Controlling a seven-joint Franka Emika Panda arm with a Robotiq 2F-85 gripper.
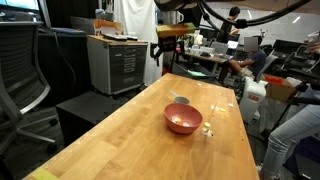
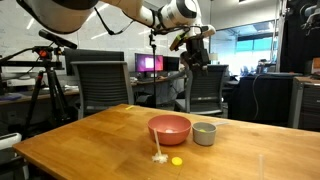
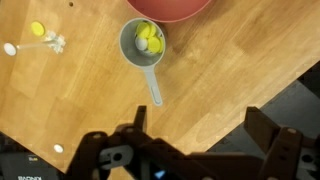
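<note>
My gripper (image 1: 168,58) hangs high above the far part of the wooden table, its fingers spread and empty. In the wrist view the fingers of my gripper stand wide apart over bare wood. A small grey pan (image 3: 128,48) with a straight handle (image 3: 153,86) holds yellow pieces and a whitish one. Touching or very near it is a red bowl (image 3: 170,8), cut off by the top edge. The second exterior view has the red bowl (image 2: 170,126) left of the grey pan (image 2: 204,136), with my gripper (image 2: 193,62) well above both.
A pale brush-like tool (image 2: 158,150) and a yellow disc (image 2: 177,161) lie in front of the bowl. Small white pieces (image 3: 9,48) are scattered nearby. Much of the table (image 1: 120,135) is bare. Office chairs (image 2: 204,90) stand beyond its edge.
</note>
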